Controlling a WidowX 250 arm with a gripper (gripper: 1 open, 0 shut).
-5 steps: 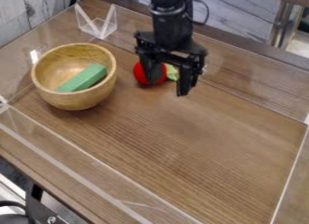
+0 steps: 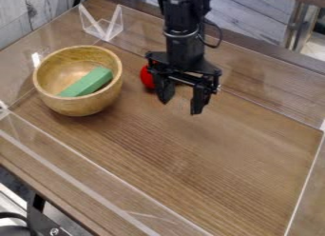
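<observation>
My black gripper (image 2: 181,95) hangs over the upper middle of the wooden table (image 2: 191,173), its fingers apart and pointing down, with nothing seen between them. Just behind and left of it lies a red object (image 2: 148,76), partly hidden by the arm. A wooden bowl (image 2: 64,102) at the left holds a green block (image 2: 87,82).
A clear plastic piece (image 2: 101,23) stands at the upper left. The front and right of the table are bare. The table's edges show at the right and top.
The gripper has come down and forward since about a second ago. A small green item seen beside the red object a second ago is now hidden by the arm.
</observation>
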